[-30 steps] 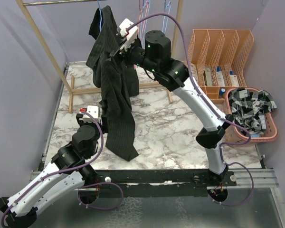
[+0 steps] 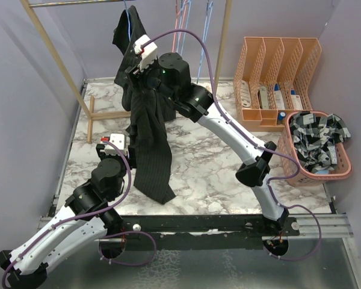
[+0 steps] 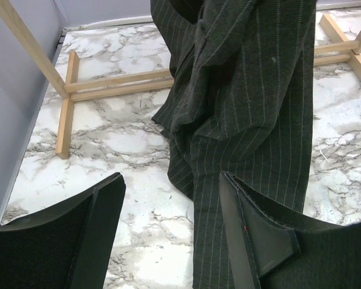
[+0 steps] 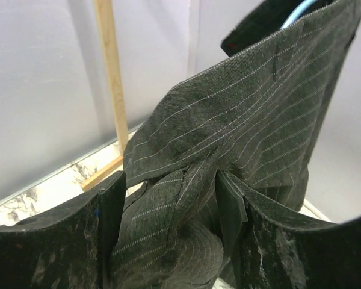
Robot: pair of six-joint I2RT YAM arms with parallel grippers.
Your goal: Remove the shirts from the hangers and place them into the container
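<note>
The dark pinstriped shirt (image 2: pixel 150 156) hangs on a blue hanger (image 4: pixel 298 13) from the rack's rail, its lower part draped down onto the marble floor. My right gripper (image 2: pixel 135 75) is at the shirt's upper part; in the right wrist view its fingers (image 4: pixel 93 235) stand apart with bunched striped fabric (image 4: pixel 162 229) between them. My left gripper is lower left of the shirt, open, with the fabric just beyond its right finger and nothing held.
The wooden rack (image 2: pixel 54 48) carries more blue and pink hangers. At the right stand an orange divided organizer (image 2: pixel 259 120) and a pink basket (image 2: pixel 340 168) with checked cloth. The marble surface (image 2: pixel 204 174) right of the shirt is clear.
My right gripper has moved left and slightly down across the shirt's upper part, and the fabric there has shifted a little. The left arm has not visibly moved.
</note>
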